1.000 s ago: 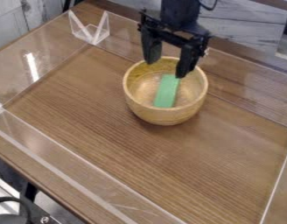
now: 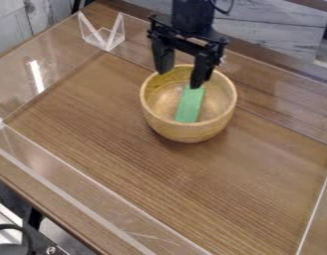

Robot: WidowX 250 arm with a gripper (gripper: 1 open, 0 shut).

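Observation:
My dark gripper [image 2: 182, 62] hangs open over the back of a round cream-yellow bowl [image 2: 190, 126], its two dark fingers apart near the bowl's rim, nothing visible held. Inside the bowl lies a green elongated object [image 2: 191, 106], a little right of the middle, below the gripper. The gripper hides part of the bowl's back rim.
The bowl stands on a brown wooden surface [image 2: 153, 189] that is mostly clear in front and to the right. A clear plastic object [image 2: 105, 34] is at the back left. A dark cable lies at the bottom left edge.
My gripper has shifted slightly toward the left and its fingers sit a little differently over the bowl. The bowl and green object look about the same.

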